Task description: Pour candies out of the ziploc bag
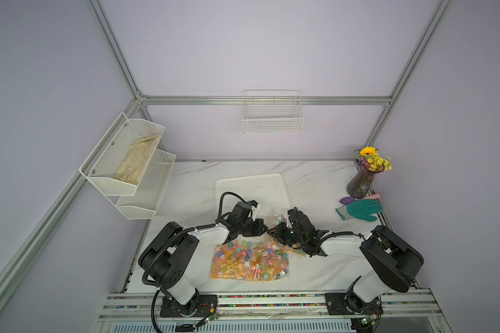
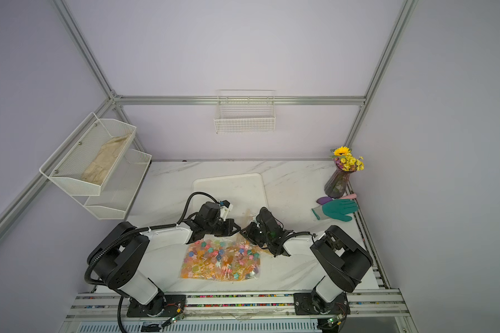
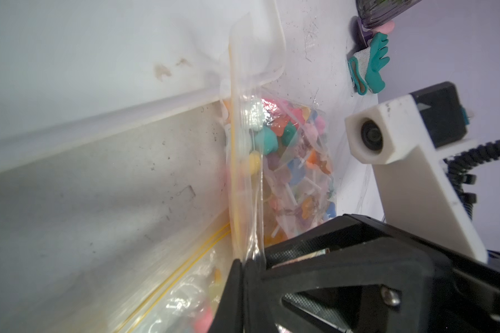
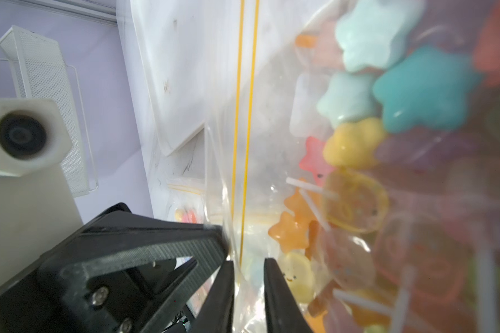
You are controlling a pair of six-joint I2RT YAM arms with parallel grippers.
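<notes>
A clear ziploc bag of candies point(image 4: 416, 88) stands raised between the two grippers, its yellow zip lines upright in the right wrist view. My left gripper point(image 1: 266, 228) is shut on one edge of it; in the left wrist view the thin film point(image 3: 244, 211) runs down to its fingertips. Close against it, my right gripper point(image 1: 271, 233) stands part open. The right wrist view shows a gap between its fingers, with a fold of film in it. Whether the mouth of the bag is parted, I cannot tell.
Two more full candy bags lie flat side by side in front of the arms. Behind them sits a shallow white tray point(image 1: 250, 180). Teal gloves point(image 1: 364, 209) and a flower vase point(image 1: 361, 183) occupy the right side.
</notes>
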